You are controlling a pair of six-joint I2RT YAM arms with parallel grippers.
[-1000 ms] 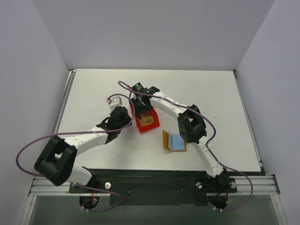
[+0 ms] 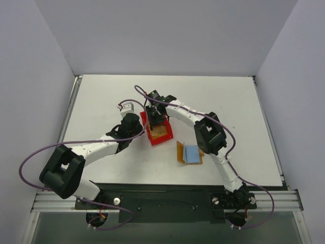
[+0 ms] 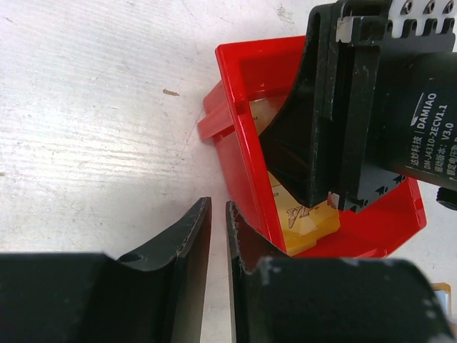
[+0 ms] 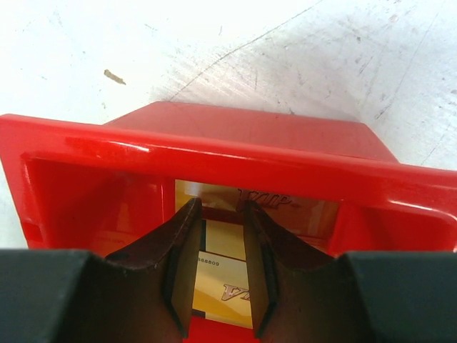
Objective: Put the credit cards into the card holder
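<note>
Gold cards (image 4: 223, 286) lie in the red tray (image 2: 168, 129), part hidden by my right gripper. Over the tray in the top view, that gripper points down with its fingers parted; cards show in the gap and nothing is visibly held. My left gripper is beside the tray's left wall, its fingers nearly together. Only a narrow strip of table shows between them; whether they touch the wall is unclear. The card holder (image 2: 192, 154), tan with a blue-grey panel, stands open on the table, right of and in front of the tray.
The right arm (image 2: 210, 133) reaches over the table behind the card holder and covers part of the tray. White tabletop (image 2: 231, 99) is free at the back right. Purple cables (image 2: 91, 141) loop over both arms.
My right gripper has shifted slightly right and toward the front. The tray sits a few pixels nearer the front. The left gripper has barely moved and the card holder stays put.
</note>
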